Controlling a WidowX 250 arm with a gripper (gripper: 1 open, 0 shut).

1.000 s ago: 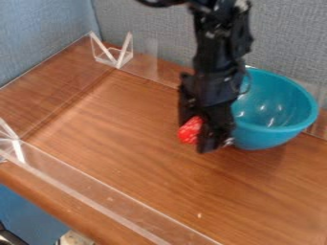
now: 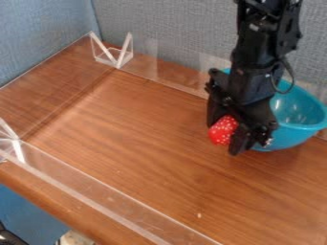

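Observation:
My black gripper [image 2: 232, 129] hangs at the right of the view, shut on a red object [image 2: 221, 130] whose front shows between its fingers. A turquoise bowl [image 2: 299, 113] sits just behind and right of the gripper, partly hidden by the arm. The red object is in front of the bowl's left side; I cannot tell whether it is above the rim.
The wooden table [image 2: 102, 124] is clear across the left and middle. Clear plastic edging runs along the front left and back, with white brackets [image 2: 114, 54] at the corners. Grey padded walls stand behind and left.
The arm and gripper have shifted right, carrying the red object rightward and slightly up toward the bowl's side. The arm looked blurred a second ago.

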